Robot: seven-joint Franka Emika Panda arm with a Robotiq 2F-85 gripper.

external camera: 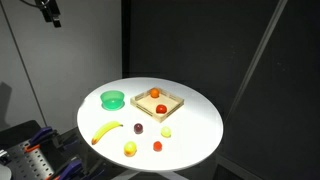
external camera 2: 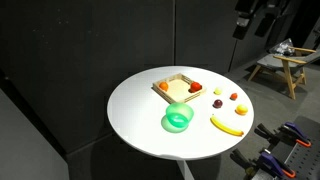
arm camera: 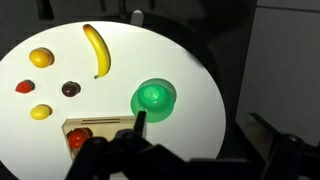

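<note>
High above the table my gripper hangs open, its two dark fingers point(arm camera: 258, 132) wide apart and nothing between them. In exterior view 1 it shows only at the upper left edge, well away from every object. A green bowl point(external camera: 112, 100) stands on the white round table with nothing clearly visible inside. Right of it a shallow wooden box point(external camera: 180, 100) holds an orange fruit point(external camera: 154, 93) and a red tomato point(external camera: 161, 109). A yellow banana point(arm camera: 97, 50) lies loose on the table. In the wrist view my own fingers hide part of the box.
Other loose produce includes a dark plum point(external camera: 138, 130), a lemon point(external camera: 166, 132), a yellow-orange fruit point(external camera: 130, 149) and a small red fruit point(external camera: 157, 146). The table point(external camera: 205, 125) is bare along its right side. Dark curtains stand behind it.
</note>
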